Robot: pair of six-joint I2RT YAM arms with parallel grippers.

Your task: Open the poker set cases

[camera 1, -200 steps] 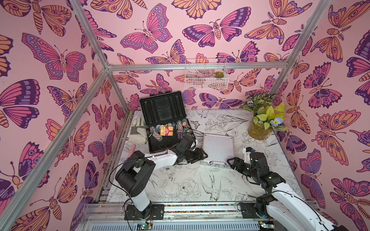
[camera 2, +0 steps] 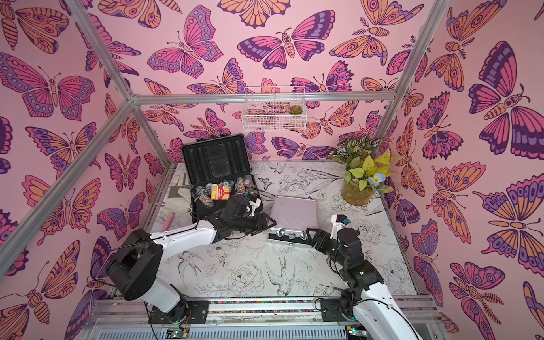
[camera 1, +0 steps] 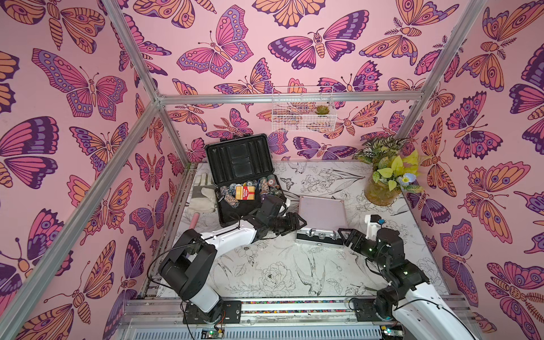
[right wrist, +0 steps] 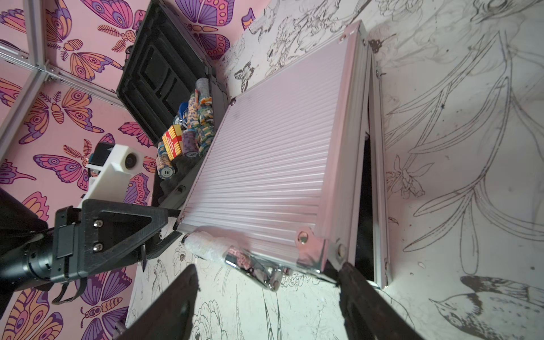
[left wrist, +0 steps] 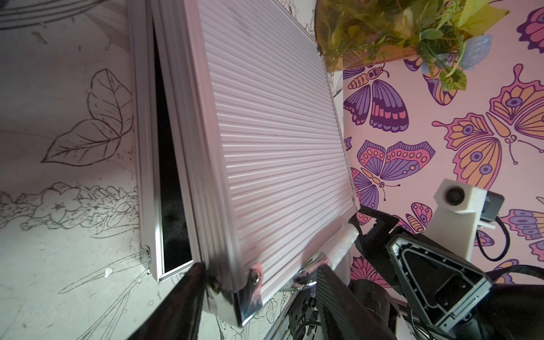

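Observation:
A silver ribbed case (camera 1: 322,212) lies mid-table with its lid raised at the front. A dark gap (left wrist: 170,198) shows between lid and base along its side. My left gripper is at the lid's front left corner (left wrist: 243,294), its fingers apart on either side of it. At the front right corner (right wrist: 317,249), my right gripper likewise stands open, one fingertip (right wrist: 357,289) close against the corner. Whether the pads touch the lid is hard to tell. Behind the left arm, a black case (camera 1: 240,158) stands open with poker chips and a red-yellow card box (camera 1: 245,192) inside.
A plant in an amber pot (camera 1: 380,191) stands at the back right. A pale cloth (camera 1: 202,195) and a pink cylinder (camera 1: 194,220) lie at the left edge. The table front (camera 1: 277,277) is clear, as is the strip behind the silver case.
The silver case's lid has tilted up at the front, exposing its dark interior below. Both grippers have shifted slightly with the lid's corners, and both arms have changed pose.

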